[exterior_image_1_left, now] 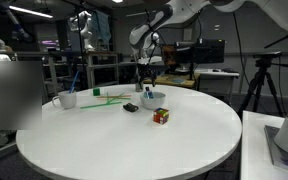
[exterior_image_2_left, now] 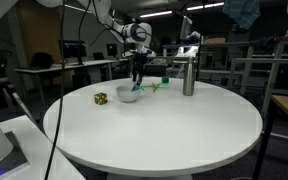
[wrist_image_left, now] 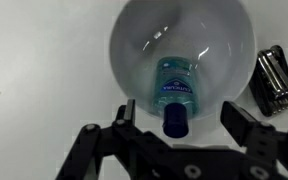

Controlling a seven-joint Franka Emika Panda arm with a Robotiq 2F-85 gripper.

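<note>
A small teal bottle point(wrist_image_left: 174, 82) with a dark cap lies inside the white bowl point(wrist_image_left: 129, 45). From above, my open gripper spans the cap end, one finger point(wrist_image_left: 126, 112) to each side and apart from the bottle. Outside, the gripper point(exterior_image_1_left: 148, 78) hangs over the bowl point(exterior_image_1_left: 154, 103), and the bottle is mostly hidden by the bowl's wall. The other exterior view also has the gripper point(exterior_image_2_left: 137, 74) above the bowl point(exterior_image_2_left: 128, 95). Nothing is held.
A black object point(wrist_image_left: 274, 80) lies close beside the bowl. A colourful cube point(exterior_image_1_left: 161, 116) sits in front of it. Further off stand a white mug point(exterior_image_1_left: 66, 99), a green block point(exterior_image_1_left: 97, 92) and a tall metal flask point(exterior_image_2_left: 189, 78). The table's front is clear.
</note>
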